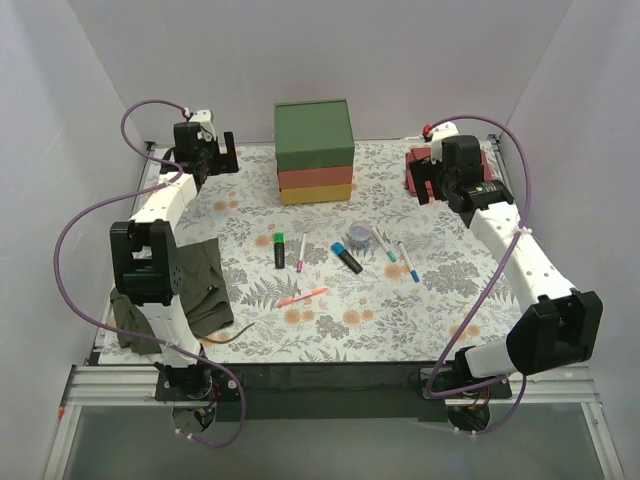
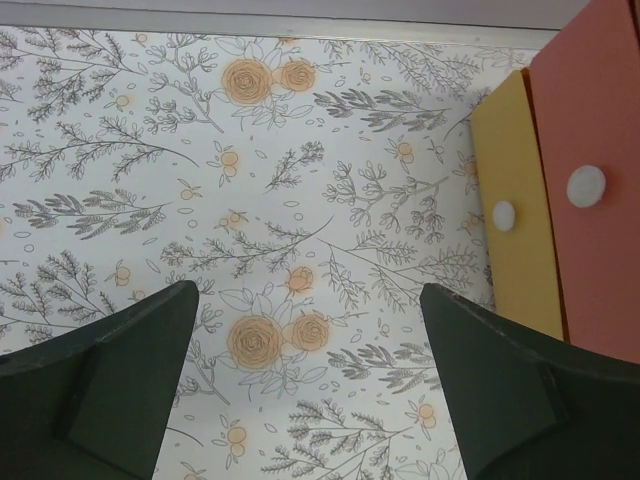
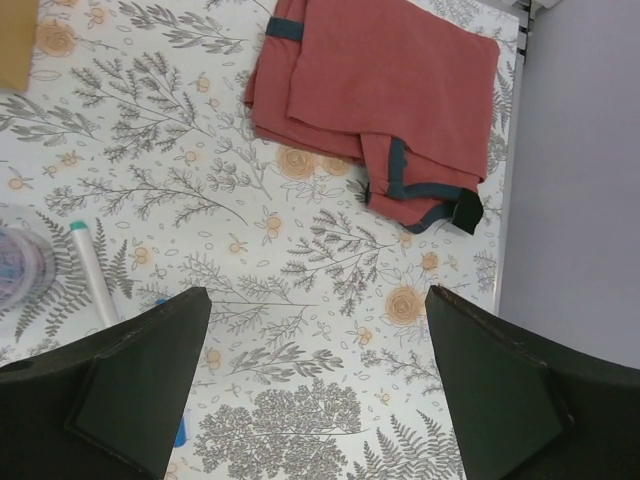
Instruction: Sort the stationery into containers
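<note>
Pens and markers lie scattered mid-table: a green-capped marker [image 1: 280, 256], a purple pen [image 1: 301, 254], a blue-capped marker [image 1: 349, 260], an orange pen [image 1: 302, 297], a white teal-tipped pen [image 3: 96, 273] and another white pen [image 1: 408, 260]. A clear round container [image 1: 359, 235] sits among them. A stack of green, red and yellow boxes [image 1: 314, 134] stands at the back centre, with knobbed fronts in the left wrist view. My left gripper [image 1: 224, 156] hangs open at the back left, empty. My right gripper [image 1: 431, 180] hangs open at the back right, nothing between its fingers.
A folded dark cloth [image 1: 200, 285] covers the front left, with a thin strap beside it. A folded red cloth [image 3: 388, 80] lies at the back right. The front middle and right of the table are clear.
</note>
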